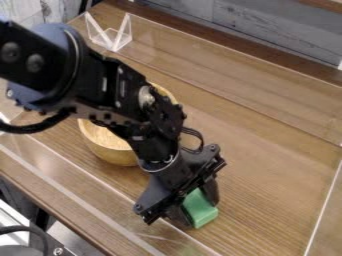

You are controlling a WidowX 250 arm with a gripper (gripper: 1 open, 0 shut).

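Note:
My black gripper (182,194) is lowered at the lower middle of the camera view, shut on a green object (201,210) that rests at table level. The fingers cover much of the object, so its full shape is hidden. Behind the arm, a tan bowl (110,146) is partly visible on the left.
The wooden table (261,140) is clear to the right and behind the arm. A clear plastic holder (110,33) stands at the back left, near the wall. The table's front edge runs along the lower left, with a dark cable beyond it.

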